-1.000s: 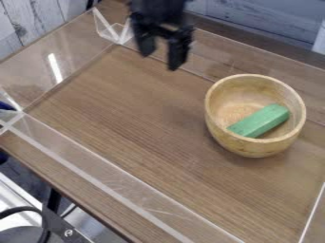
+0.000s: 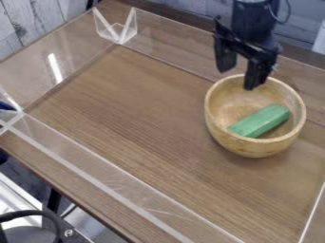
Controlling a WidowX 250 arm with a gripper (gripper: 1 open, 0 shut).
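A light wooden bowl point(image 2: 226, 95) sits on the right of the wooden table, with a green block point(image 2: 259, 121) lying inside it. The black gripper point(image 2: 245, 57) hangs over the bowl's back part, pointing down and open, with nothing seen between its fingers; it is blurred.
A small clear object point(image 2: 116, 28) stands at the back left of the table. The left and front of the table are otherwise clear. Dark cables lie at the lower left, off the table.
The gripper has moved from the back middle of the table rightward and forward, now lower in view over the bowl. The bowl and green block look unmoved.
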